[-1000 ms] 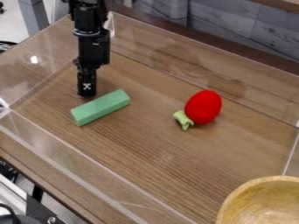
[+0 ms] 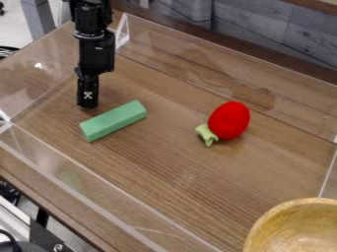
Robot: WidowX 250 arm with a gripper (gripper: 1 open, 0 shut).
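Observation:
The black gripper [image 2: 87, 98] hangs low at the left of the wooden table, its tips at or near the surface, shut, with nothing visible between its fingers. A green rectangular block [image 2: 113, 121] lies just to its lower right, apart from it. Further right, a red rounded object [image 2: 231, 119] lies beside a small pale green piece [image 2: 207, 135].
A yellow bowl [image 2: 294, 229] sits at the front right corner. The middle, back and front of the table [image 2: 171, 187] are mostly clear. The table's left edge runs near the gripper, with cables below it at the lower left.
The gripper has moved a little to the left, away from the green block. The objects on the table have not visibly moved.

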